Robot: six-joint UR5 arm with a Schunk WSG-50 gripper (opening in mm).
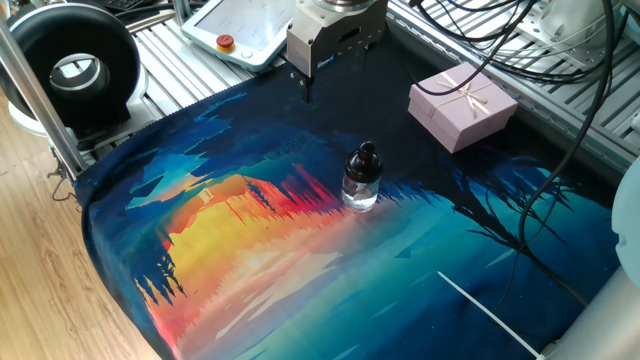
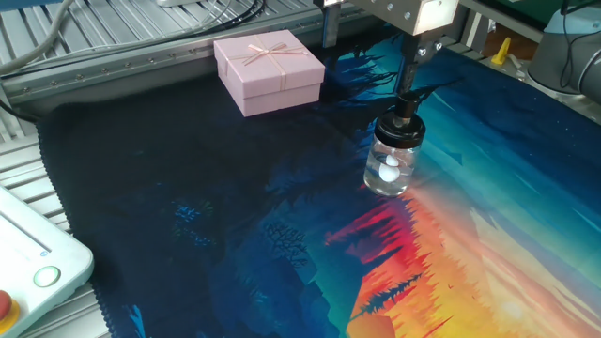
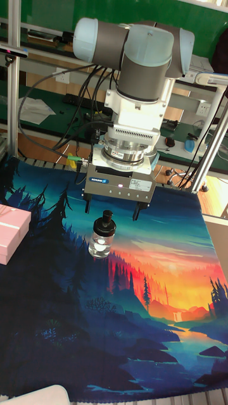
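A small clear glass bottle (image 1: 361,190) with a black cap stands upright on the printed cloth (image 1: 300,255). In the second view, clear liquid and a white round shape show within the bottle (image 2: 390,167). My gripper (image 3: 111,212) hangs above the cloth, its two fingers wide apart and nothing between them. From the third view the bottle (image 3: 99,245) appears just below the fingers, but the first view puts my gripper off toward the back, away from it. A pink gift box (image 2: 270,77) with a ribbon bow sits shut on the cloth.
A tablet-like controller (image 1: 238,30) with a red button (image 1: 226,43) lies beyond the cloth's edge. Black cables (image 1: 490,45) run behind the box, and one crosses the cloth's right side. Much of the cloth around the bottle is bare.
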